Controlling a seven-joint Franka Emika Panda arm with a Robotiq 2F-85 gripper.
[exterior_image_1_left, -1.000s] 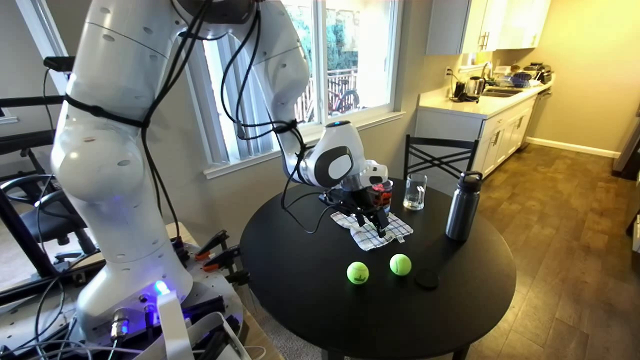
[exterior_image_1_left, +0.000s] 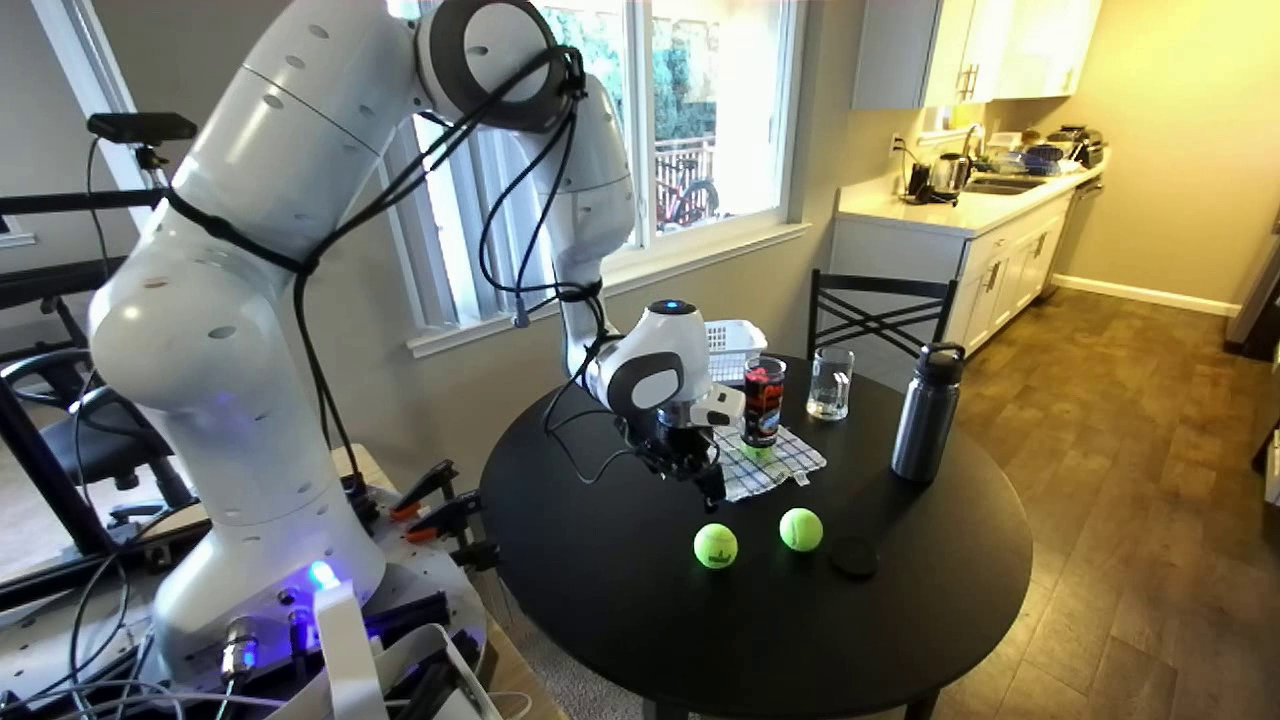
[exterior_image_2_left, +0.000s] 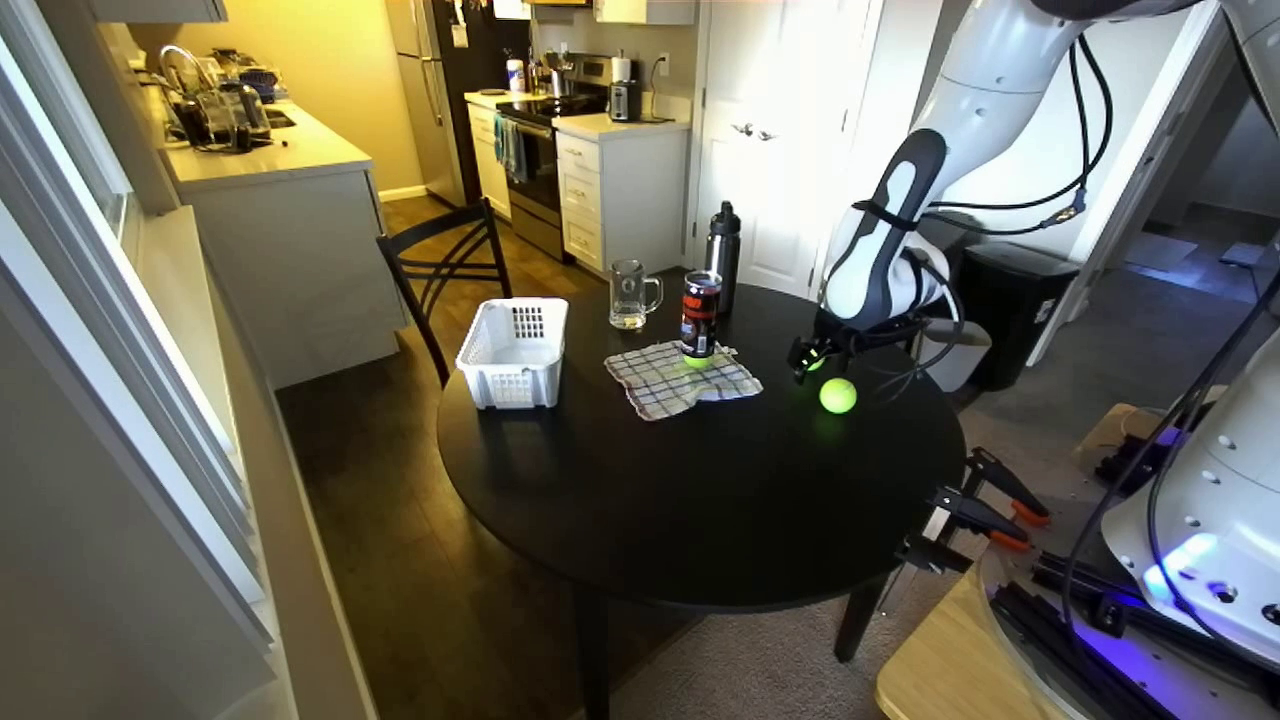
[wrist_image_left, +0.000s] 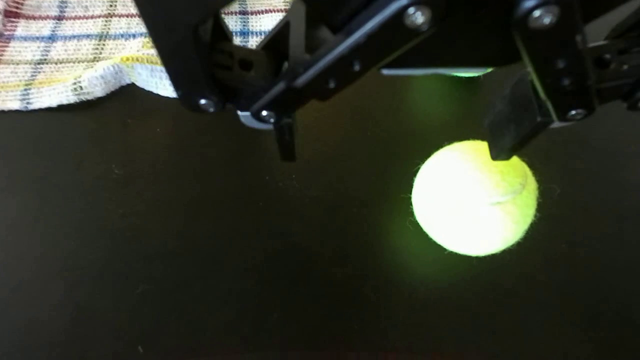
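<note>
My gripper stands open above the black table, its fingers spread wide with nothing held between them. In the wrist view, a yellow-green tennis ball (wrist_image_left: 471, 204) lies near the right finger, whose tip overlaps the ball's upper edge; whether they touch I cannot tell. From the first exterior side, one tennis ball (exterior_image_1_left: 715, 546) rests just in front of the gripper (exterior_image_1_left: 693, 466) and another tennis ball (exterior_image_1_left: 801, 529) sits to its right. The second exterior view shows one ball (exterior_image_2_left: 837, 395) clearly; the other is partly hidden behind the gripper.
A checked cloth (exterior_image_2_left: 680, 382) bears a dark can (exterior_image_2_left: 699, 314) with green at its base. Around the table (exterior_image_2_left: 672, 516) stand a white basket (exterior_image_2_left: 513, 354), a glass mug (exterior_image_2_left: 627, 296) and a metal bottle (exterior_image_1_left: 927, 414). A black disc (exterior_image_1_left: 854, 557) lies beside the balls. The front of the table is bare.
My gripper has moved from above the cloth, left and lower in the first exterior view, closer to the tennis balls. The can shows more fully now, and the basket has come into sight. The balls have not moved.
</note>
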